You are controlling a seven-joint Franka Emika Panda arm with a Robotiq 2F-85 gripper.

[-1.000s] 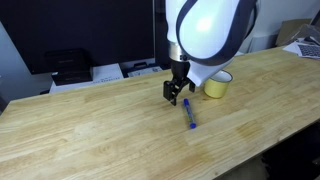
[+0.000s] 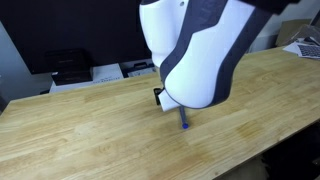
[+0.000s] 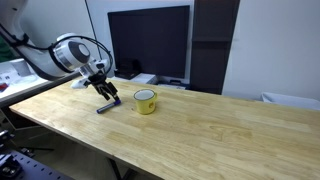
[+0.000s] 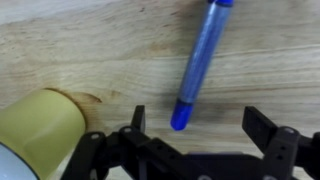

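A blue marker (image 4: 198, 62) with darker blue ends lies flat on the wooden table. My gripper stands open, one finger to each side of the marker's near end in the wrist view, with nothing gripped. Its fingers (image 4: 258, 125) appear above the tabletop; how high is hard to tell. In the second exterior view the marker (image 3: 108, 107) lies just in front of the gripper. The first exterior view shows only the lower part of the marker (image 2: 184, 119), as the white arm covers the rest and most of the gripper.
A yellow cup (image 3: 145, 101) stands close beside the marker; in the wrist view the cup (image 4: 42, 130) is left of the gripper. A dark screen (image 3: 181, 45) is behind the table. The table's right half (image 3: 245, 127) is bare in the second exterior view.
The arm has swung across the first exterior view and now hides the cup and the marker's upper end. Over the last second the marker shifted slightly left there.
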